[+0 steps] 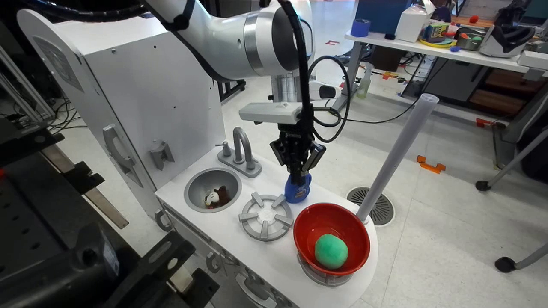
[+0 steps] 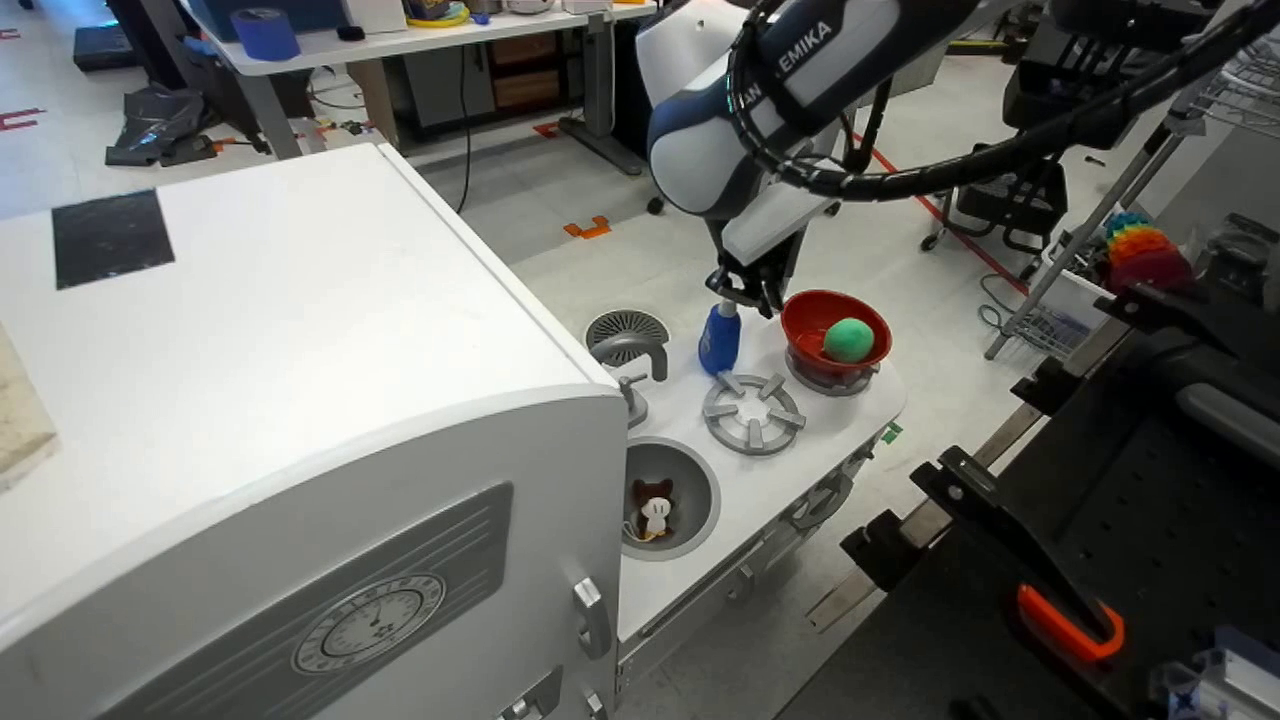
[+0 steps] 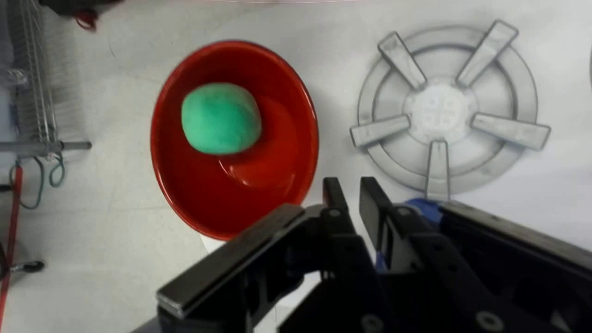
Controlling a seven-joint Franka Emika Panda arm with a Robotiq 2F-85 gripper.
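The blue bottle stands upright on the white counter, behind the stove ring. In exterior view 1 my gripper points down in front of it and covers its top. From exterior view 2, the pale cap of the bottle shows just left of my gripper; contact cannot be made out. In the wrist view a narrow gap separates the tips of my gripper, with only white counter visible there. Blue patches of the bottle show around the right finger; the rest is hidden.
A red bowl holding a green ball sits on another ring close by. The grey stove ring is empty. A sink with a small plush toy, a faucet and a leaning white pole are nearby.
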